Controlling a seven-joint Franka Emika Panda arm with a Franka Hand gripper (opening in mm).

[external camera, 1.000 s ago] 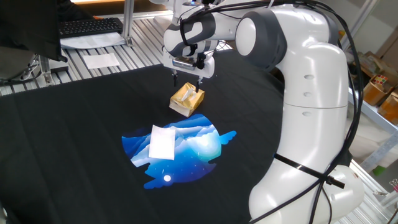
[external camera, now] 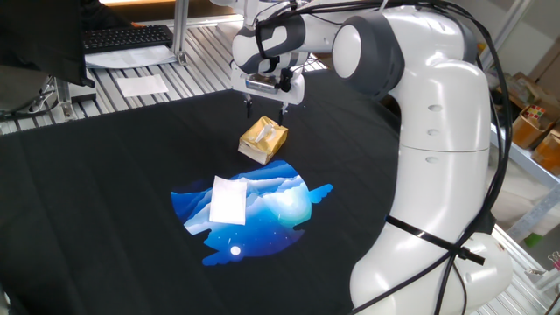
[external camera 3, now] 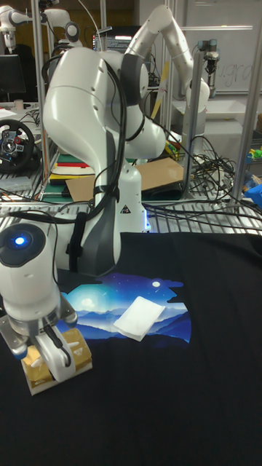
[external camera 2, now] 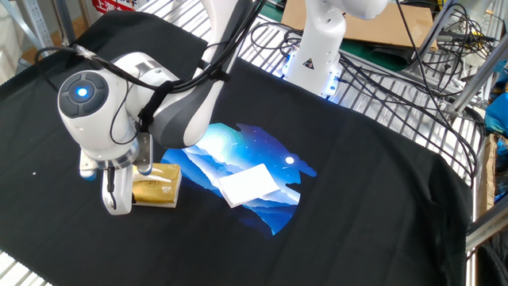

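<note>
A gold tissue pack (external camera: pixel 263 138) with a white tissue sticking from its top sits on the black cloth. My gripper (external camera: pixel 265 112) hangs just behind and above the pack in exterior view 1, its two fingers spread apart with nothing visible between them. In exterior view 2 the hand partly covers the pack (external camera 2: pixel 157 187), and exterior view 3 shows the pack (external camera 3: pixel 59 363) below the hand. A white folded sheet (external camera: pixel 228 200) lies flat on the blue mountain picture (external camera: pixel 284 210), apart from the pack.
Black cloth (external camera: pixel 96 210) is bare to the left of the picture and in front of it. A keyboard (external camera: pixel 128 38) and a loose paper (external camera: pixel 143 85) lie beyond the cloth on the slatted table. Cables run along the arm.
Compared with a second ago, my gripper stands slightly higher and farther right in exterior view 1. Compared with about a second ago, it has shifted only slightly. The pack and sheet stay put.
</note>
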